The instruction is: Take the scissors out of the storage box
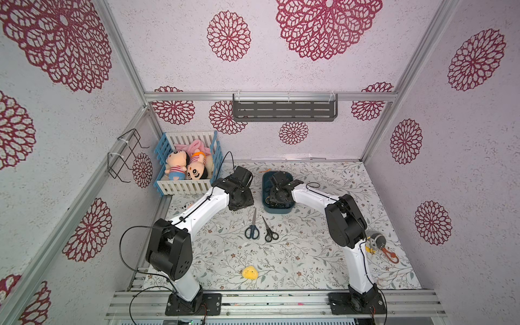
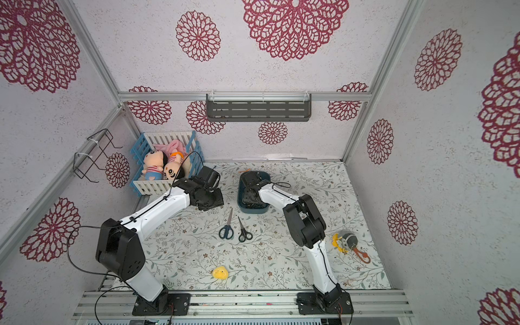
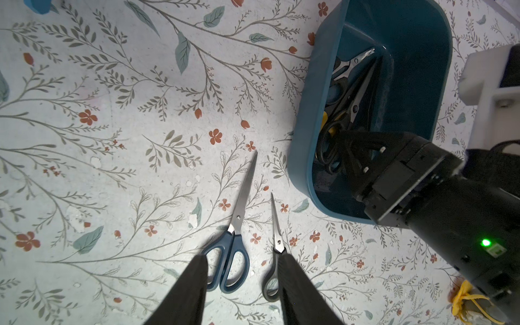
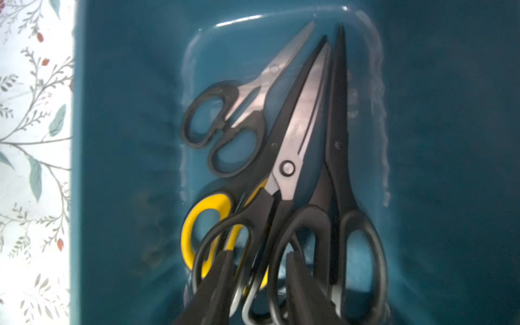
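The blue storage box (image 1: 278,210) stands at the table's centre back. Inside it, the right wrist view shows several scissors: small black-handled scissors (image 4: 273,68), yellow-handled scissors (image 4: 189,230), and overlapping black-handled scissors (image 4: 287,168) and all-black scissors (image 4: 338,145). My right gripper is open over the dark handles at the box's near end, holding nothing. Two pairs lie on the table in front of the box: blue-handled scissors (image 3: 238,216) and slimmer dark-handled scissors (image 3: 278,243). Left of the box hangs my left gripper, fingers apart and empty.
A white-and-blue basket (image 1: 187,187) with dolls sits at the back left. In front lies a yellow toy (image 1: 249,272); a clear cup-like object with an orange handle (image 1: 391,256) lies at the right. The front middle of the table is clear except for the yellow toy.
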